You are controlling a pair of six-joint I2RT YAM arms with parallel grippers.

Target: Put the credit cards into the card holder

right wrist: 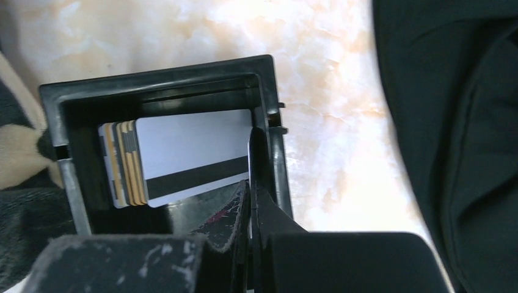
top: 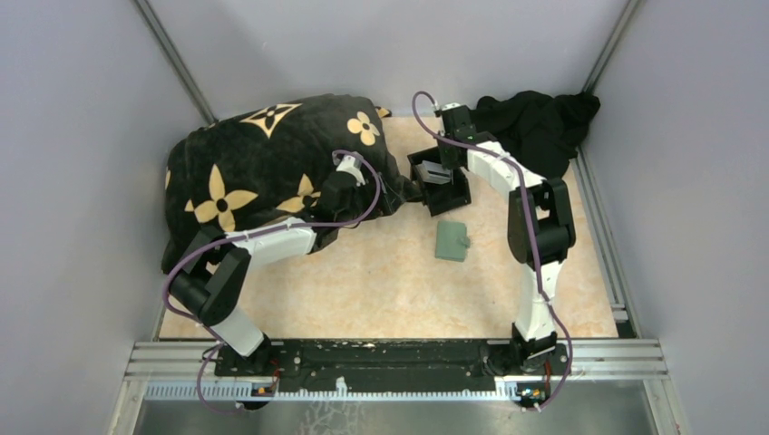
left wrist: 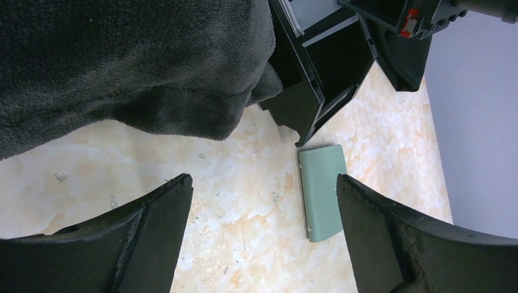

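Observation:
In the right wrist view, a white card (right wrist: 192, 143) with a black stripe lies on several fanned cards (right wrist: 123, 162) inside a black tray (right wrist: 153, 73). My right gripper is shut at the tray's right wall, its tips reaching down beside the white card's edge. A thin light line shows along the seam between its fingers; I cannot tell what it is. The grey-green card holder (top: 452, 241) lies flat on the table, in front of the tray. To its left, beside the blanket, my left gripper stands open and empty.
A dark, flower-patterned blanket (top: 263, 172) is bunched at the left and touches or nearly touches the tray. Black cloth (top: 535, 127) lies at the back right. The front middle of the table is clear.

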